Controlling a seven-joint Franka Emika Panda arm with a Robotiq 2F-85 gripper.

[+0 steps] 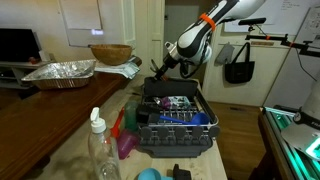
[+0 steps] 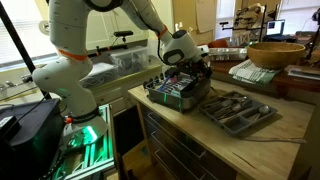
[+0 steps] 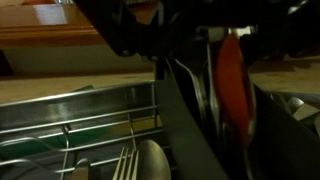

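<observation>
My gripper (image 1: 160,72) points down at the far end of the dark dish rack (image 1: 176,134). Exterior view 2 has the gripper (image 2: 206,70) over the rack's edge beside the counter. In the dark wrist view, a red piece (image 3: 233,85) and thin silver handles (image 3: 206,92) run up between the blurred black fingers, which look shut on a utensil; exactly which one is hard to tell. A fork (image 3: 125,162) and a spoon (image 3: 152,160) lie to the left by the wire side of the rack.
A divided tray of utensils (image 2: 240,113) sits on the counter near the rack. A wooden bowl (image 1: 111,54), a foil pan (image 1: 60,75) and a clear bottle (image 1: 104,150) stand around. A blue cup (image 1: 149,174) is at the front. The wooden counter on the left has free room.
</observation>
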